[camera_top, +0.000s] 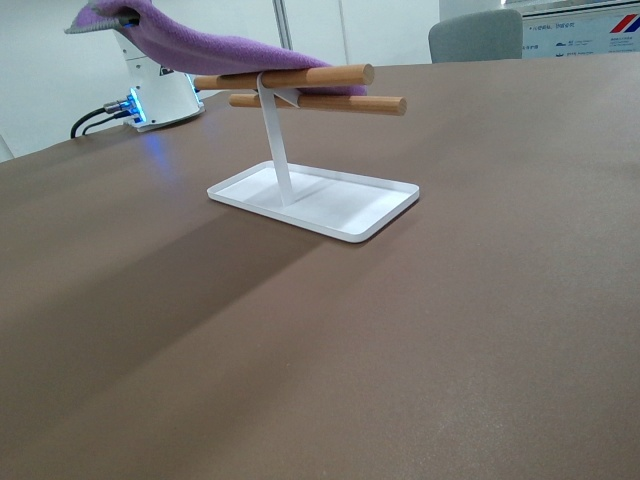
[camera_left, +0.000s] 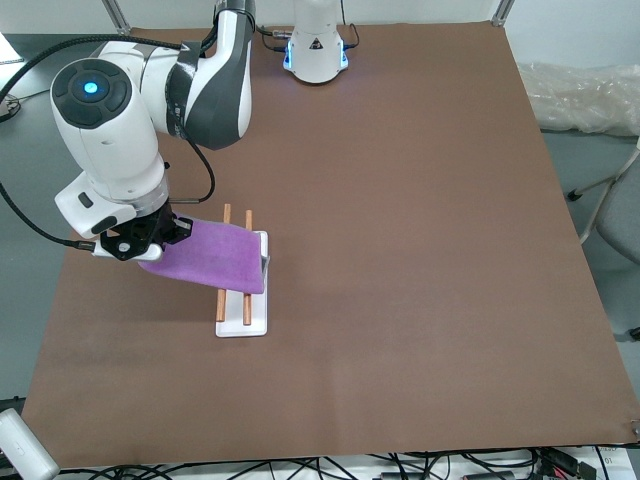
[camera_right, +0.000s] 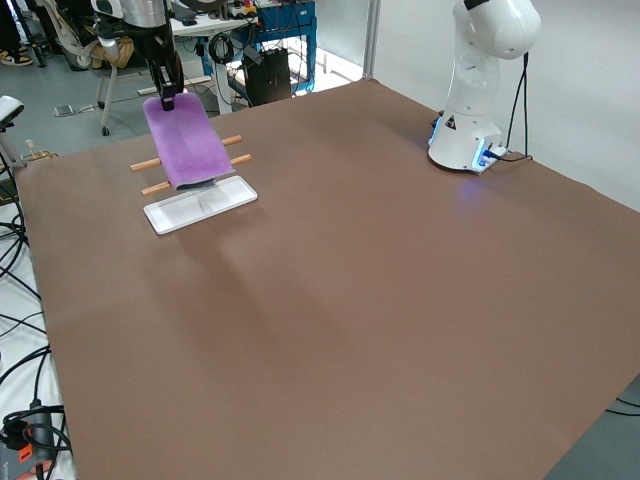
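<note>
A purple cloth (camera_left: 205, 255) lies draped over the two wooden bars (camera_top: 330, 75) of a white rack, whose tray (camera_top: 330, 200) rests on the brown table. In the right view my black gripper (camera_right: 168, 100) is at the far end of the cloth (camera_right: 190, 140), which rises toward it from the bars. Its fingers are shut on the cloth. In the top view the cloth's raised end runs out of frame at the upper left; the gripper is not seen there.
The base of my own white arm (camera_left: 315, 50) stands at the back of the table (camera_left: 420, 250). Cables run along the edge nearest the left camera. The middle and right of the table are clear.
</note>
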